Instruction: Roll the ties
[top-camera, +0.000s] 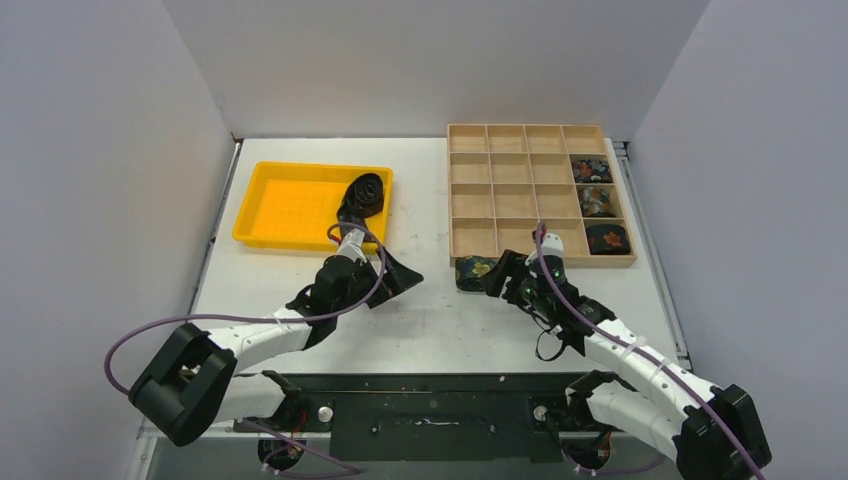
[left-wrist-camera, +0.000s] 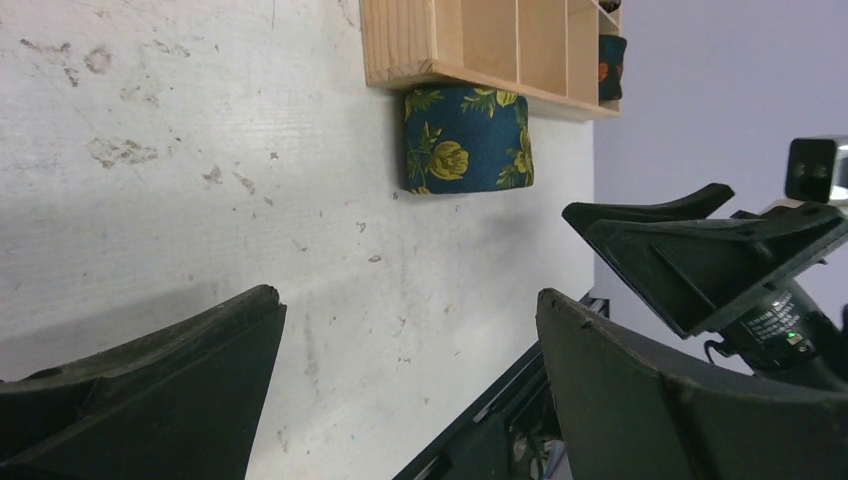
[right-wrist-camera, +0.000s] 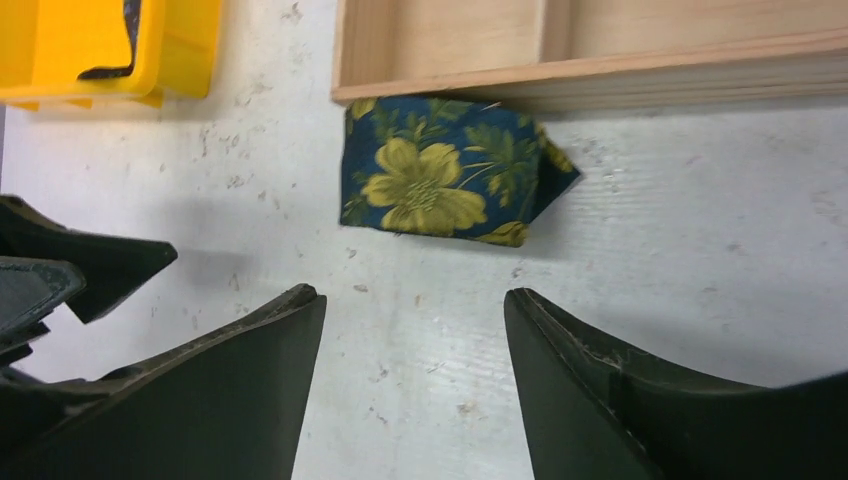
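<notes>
A navy tie with yellow flowers (top-camera: 476, 272), bundled into a compact folded shape, lies on the table against the front edge of the wooden compartment box (top-camera: 512, 170). My left gripper (top-camera: 398, 280) stands open and empty, left of it. My right gripper hovers just right of the bundle, partly open with nothing between its fingers. A dark rolled tie (top-camera: 366, 196) with a loose end lies in the yellow tray (top-camera: 280, 205) at the back left.
The box holds several rolled ties in its right column; its other compartments are empty. The table's middle and front are clear. Walls bound the work area at both sides and the back.
</notes>
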